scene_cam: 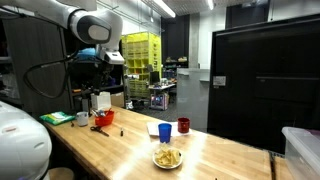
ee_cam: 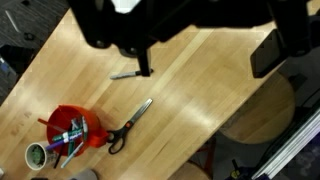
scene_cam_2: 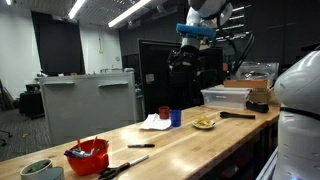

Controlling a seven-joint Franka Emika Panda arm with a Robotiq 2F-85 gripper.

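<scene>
My gripper is open, its fingers wide apart in the wrist view with nothing between them. High above the table, it shows below the arm's end in the second exterior view. Beneath it in the wrist view lie scissors (ee_cam: pixel 128 127) and a thin dark marker or knife (ee_cam: pixel 125 75). A red bowl (ee_cam: pixel 95 122) holds several markers. Farther along the table stand a blue cup (scene_cam: pixel 164 131), a red mug (scene_cam: pixel 183 125) and a plate (scene_cam: pixel 156 160) of yellowish food.
A white cloth or paper (scene_cam_2: pixel 155 122) lies by the cups. Near the red bowl are a greenish-topped pot (scene_cam_2: pixel 38 168) and other small items. A translucent bin (scene_cam_2: pixel 227 97) stands at the far end. Bare wood lies between the scissors and the plate.
</scene>
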